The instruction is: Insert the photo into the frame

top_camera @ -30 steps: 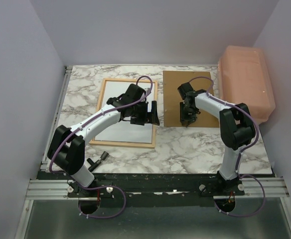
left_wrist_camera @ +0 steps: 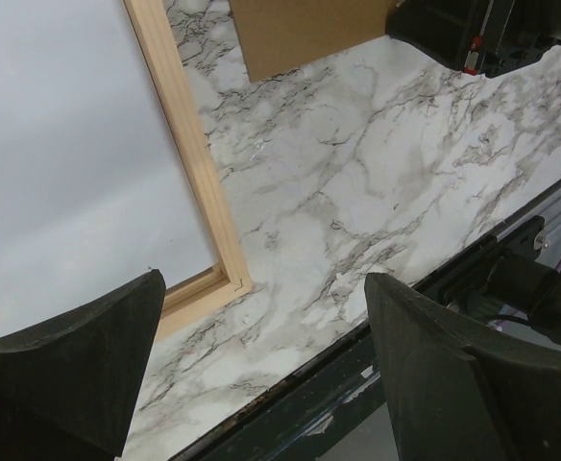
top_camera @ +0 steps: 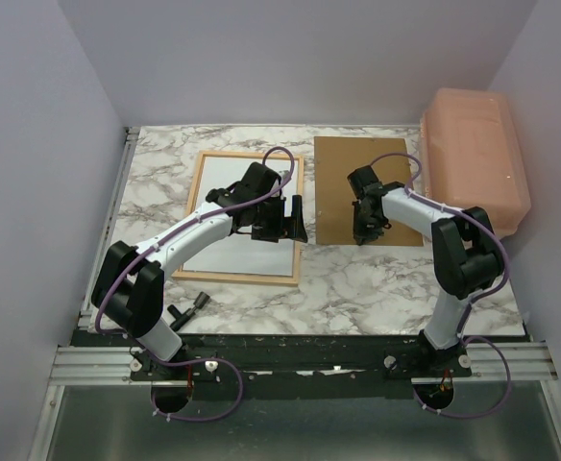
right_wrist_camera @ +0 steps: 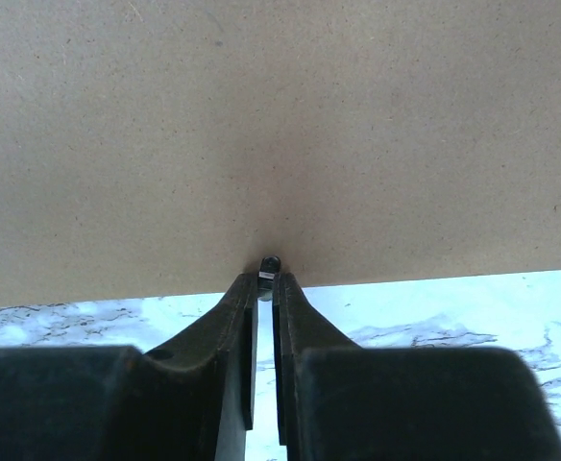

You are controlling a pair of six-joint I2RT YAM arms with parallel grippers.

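A wooden frame [top_camera: 194, 188] holding a white sheet lies left of centre; its right bar [left_wrist_camera: 199, 163] and corner show in the left wrist view. My left gripper [top_camera: 290, 229] stands open above that bar, nothing between its fingers. A brown board [top_camera: 338, 173] lies to the right of the frame. My right gripper is at the board's near edge, fingertips close together around a small dark piece on it, possibly a tab; whether they grip it I cannot tell.
A salmon plastic box [top_camera: 473, 158] stands along the board's right. A dark tool [top_camera: 192, 312] lies at the front left. The marble table is clear in front of the board.
The right arm has shifted slightly to the right, its gripper staying at the board's near edge. The left arm has not moved.
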